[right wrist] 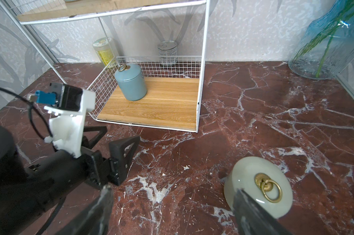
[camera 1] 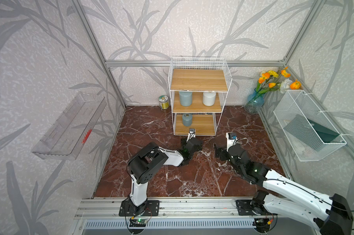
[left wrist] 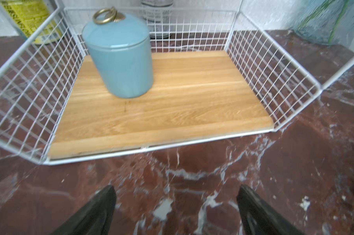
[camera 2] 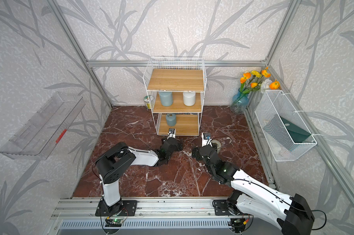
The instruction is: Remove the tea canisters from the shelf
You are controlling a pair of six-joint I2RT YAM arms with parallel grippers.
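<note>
A blue canister with a brass ring on its lid stands upright on the left of the bottom board of the white wire shelf. On the middle board are a larger blue canister and a white one. My left gripper is open over the marble table in front of the bottom board, apart from the blue canister. A pale green canister stands on the table right of the shelf. Also open and empty, my right gripper is near it, its right finger overlapping the canister in view.
Cans stand behind the shelf, one yellow. A glass vase of flowers is at the back right. Wire basket and clear bin hang on the side walls. Bare table lies left of the shelf.
</note>
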